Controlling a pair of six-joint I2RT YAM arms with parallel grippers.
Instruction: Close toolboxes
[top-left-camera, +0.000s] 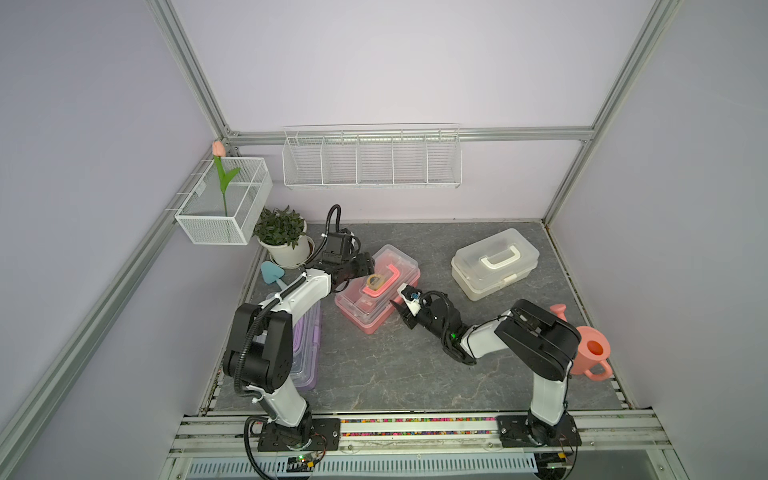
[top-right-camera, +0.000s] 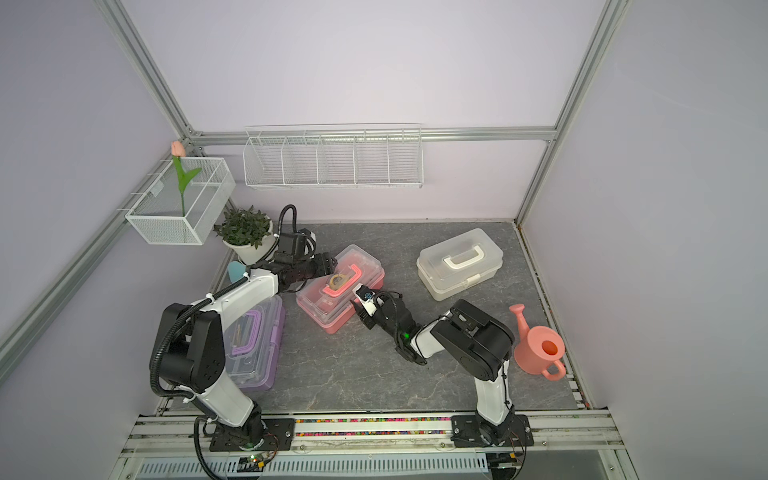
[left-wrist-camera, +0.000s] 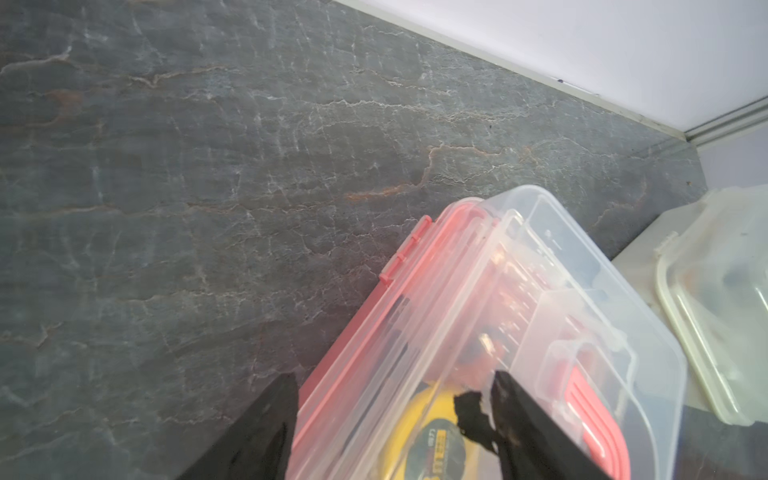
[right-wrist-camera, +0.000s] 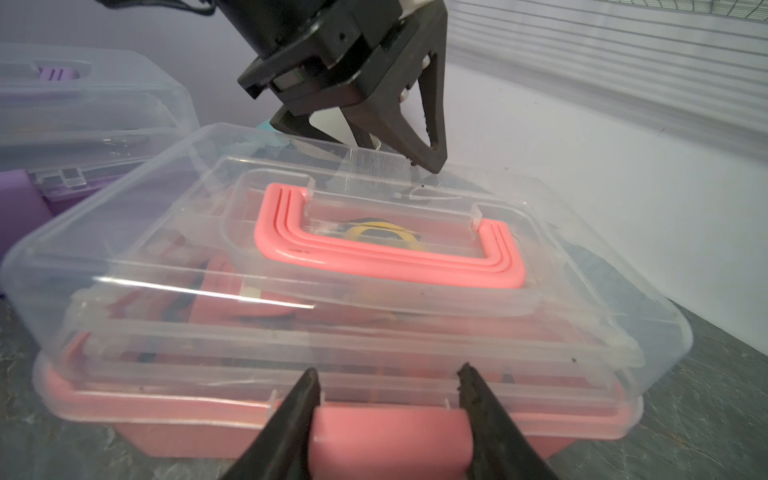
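Observation:
A pink toolbox (top-left-camera: 365, 308) with a clear lid sits in the middle of the table. My left gripper (top-left-camera: 368, 264) hovers over its back-left part, open, with the lid below its fingers in the left wrist view. My right gripper is at the box's front side, shut on a pink latch (right-wrist-camera: 390, 440). Whether the lid is fully seated cannot be told. A purple toolbox (top-right-camera: 254, 352) with clear lid lies at the left, partly behind the left arm; a cream toolbox (top-left-camera: 480, 272) sits at the back right with its handle on top.
A watering can (top-right-camera: 540, 352) stands at the right edge. A potted plant (top-left-camera: 280, 236) and blue trowel (top-left-camera: 270, 270) are at the back left. Wire baskets (top-left-camera: 372, 160) hang on the walls. The front middle of the table is clear.

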